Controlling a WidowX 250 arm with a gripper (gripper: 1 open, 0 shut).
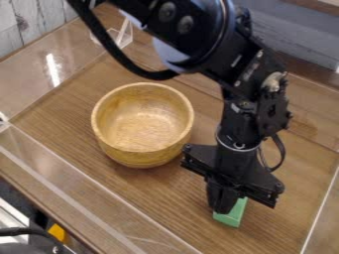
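My black gripper (225, 190) hangs low over the right front of the wooden table, directly above a small green block (231, 212). The block's lower part shows beneath the gripper, and the rest is hidden behind it. The fingertips are mostly out of sight behind the housing, and I cannot see whether anything is between them.
A yellow bowl (122, 106) stands to the left of the arm. The table (93, 208) is clear at the front left and far left. Walls or rims bound it at the left and back.
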